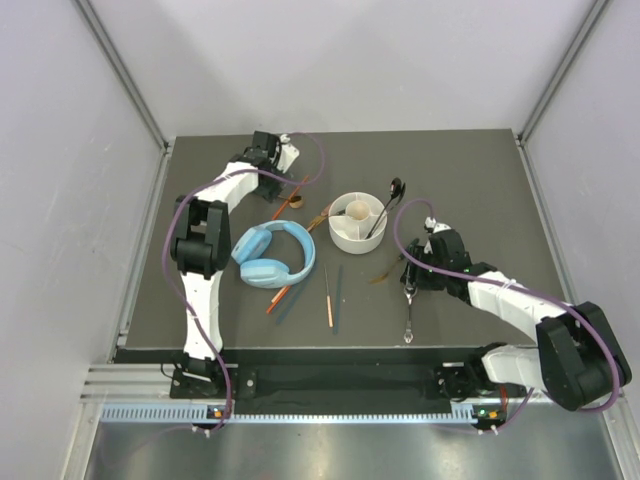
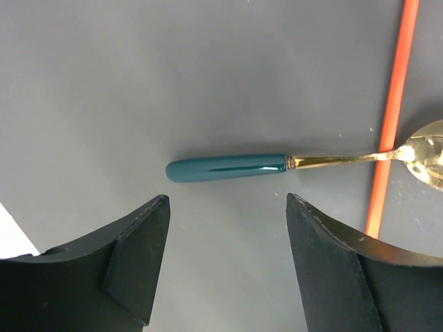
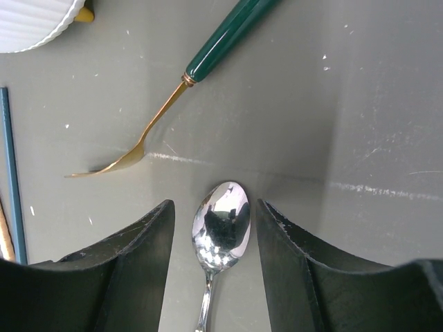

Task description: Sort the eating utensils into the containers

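Note:
My left gripper is open above a teal-handled gold spoon point(image 2: 227, 166), which crosses an orange chopstick point(image 2: 393, 83). My right gripper stands open over a silver spoon point(image 3: 220, 228); a green-handled gold fork point(image 3: 225, 40) lies just beyond it. A white divided container point(image 1: 350, 230) at the centre of the top view holds black utensils point(image 1: 395, 190). More sticks lie on the table, including a slim pale one point(image 1: 329, 310) and a blue one point(image 1: 338, 310).
Light blue headphones point(image 1: 268, 272) lie left of the container, over some orange sticks. The grey table point(image 1: 440, 165) is clear at the back right. White walls border both sides.

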